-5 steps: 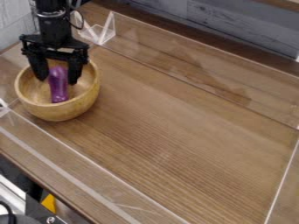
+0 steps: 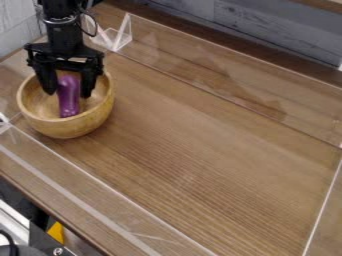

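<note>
A wooden bowl (image 2: 87, 118) sits at the left of the table, a purple elongated object (image 2: 67, 98) lying inside it. My black gripper (image 2: 66, 73) reaches down from the top left over the bowl, its fingers apart around the upper end of the purple object or just above it; I cannot tell whether they touch it.
The wooden table (image 2: 221, 150) is clear across the middle and right. A clear plastic piece (image 2: 115, 32) stands at the back left. A dark wall runs along the back right. Dark floor and a small yellow item show beyond the bottom-left edge.
The gripper has shifted slightly over the bowl. The bowl and purple object look nearly unchanged.
</note>
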